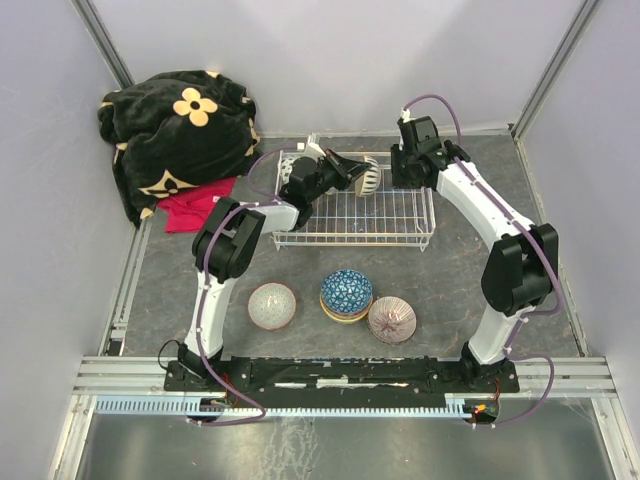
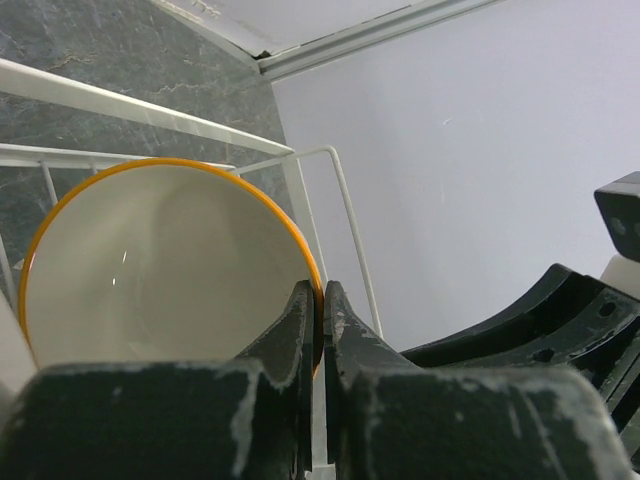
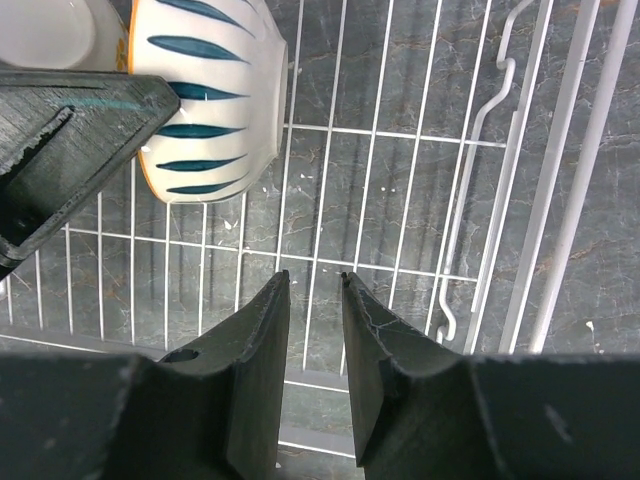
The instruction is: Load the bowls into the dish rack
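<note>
My left gripper is shut on the rim of a striped bowl [image 1: 368, 178], white inside with an orange rim [image 2: 160, 260] in the left wrist view, standing on edge in the white dish rack [image 1: 350, 236]. A white piece [image 3: 55, 25] stands left of it in the right wrist view. My right gripper hangs over the rack's right part, fingertips a little apart, nothing between them. On the near counter lie a speckled bowl [image 1: 272, 306], a stack topped by a blue patterned bowl [image 1: 346, 291] and a lined bowl [image 1: 392, 319].
A black flowered cushion [image 1: 160, 130] and red cloth [image 1: 190, 212] sit at the back left. Walls enclose the back and sides. Bare counter [image 1: 450, 290] lies to the right of the bowls.
</note>
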